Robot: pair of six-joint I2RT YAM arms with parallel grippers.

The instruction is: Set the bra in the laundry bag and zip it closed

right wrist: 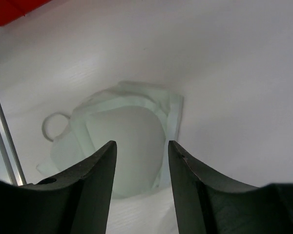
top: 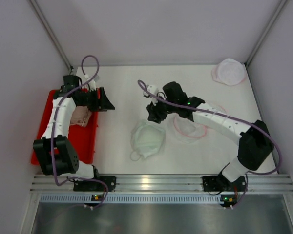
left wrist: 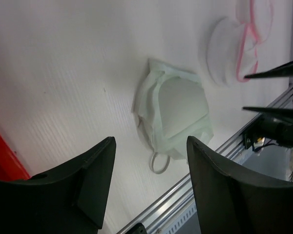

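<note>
A pale green bra (top: 148, 138) lies flat on the white table, its cup upward and a strap loop at its lower left. My right gripper (top: 155, 115) is just above its upper right edge; in the right wrist view the bra (right wrist: 124, 141) lies below the fingers, and shows between them. My left gripper (top: 105, 101) stands open and empty beside the red bin, apart from the bra. The white mesh laundry bag (top: 188, 130) with pink trim lies right of the bra, its flap partly covered by my right arm.
At the left, a red bin (top: 86, 146) holds pinkish cloth (top: 81, 116). A second white mesh bag (top: 229, 72) with pink trim lies at the far right corner. The back middle of the table is clear.
</note>
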